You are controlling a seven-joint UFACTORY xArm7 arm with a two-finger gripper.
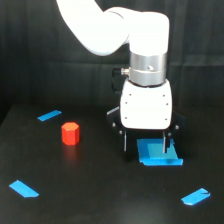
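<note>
A red block with a six-sided outline stands on the dark table, left of centre. My gripper points down at the right of centre, well to the right of that block. Its two fingers are spread apart, and no held object shows between them. Behind and under the right finger is a bright blue square on the table, partly hidden by the finger. Lighter and darker patches show on the square; whether something lies on it, I cannot tell.
Short blue strips lie flat at the back left, the front left and the front right. Bare dark table spreads across the front and middle. A dark curtain hangs behind.
</note>
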